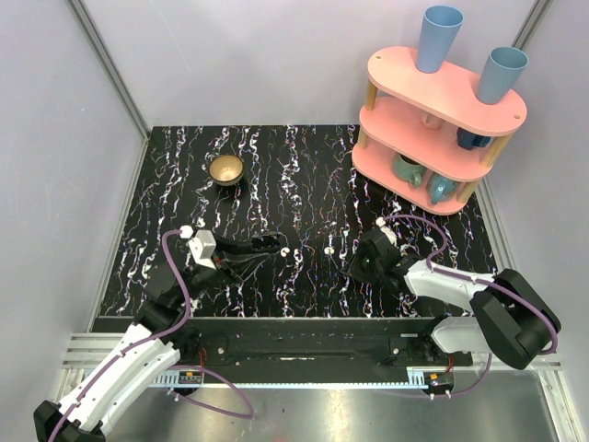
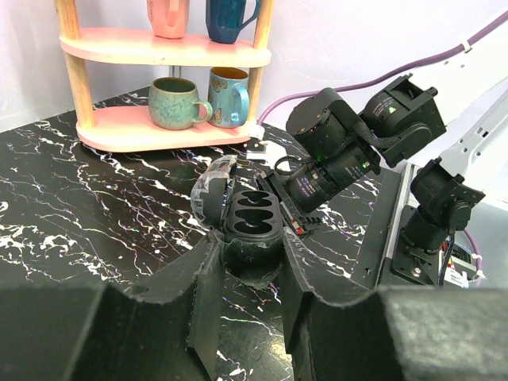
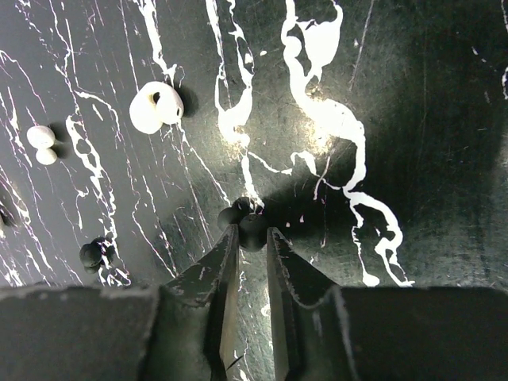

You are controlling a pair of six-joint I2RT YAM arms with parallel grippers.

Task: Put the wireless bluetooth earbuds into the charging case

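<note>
My left gripper is shut on the black charging case (image 2: 254,216), whose lid stands open with round slots showing; in the top view the case (image 1: 267,243) hangs over the left-middle of the table. Low over the marble top, my right gripper has its fingers apart. A black earbud (image 3: 253,231) sits right between those fingertips, but whether both pads touch it is unclear. Off to the left in the right wrist view rests another black earbud (image 3: 90,255). A white earbud (image 3: 156,107) and a smaller white pair of round pieces (image 3: 41,144) lie farther away.
A pink shelf (image 1: 419,138) with cups and mugs stands at the back right. Toward the back left is a brown bowl (image 1: 226,169). Much of the black marble table (image 1: 202,216) is bare.
</note>
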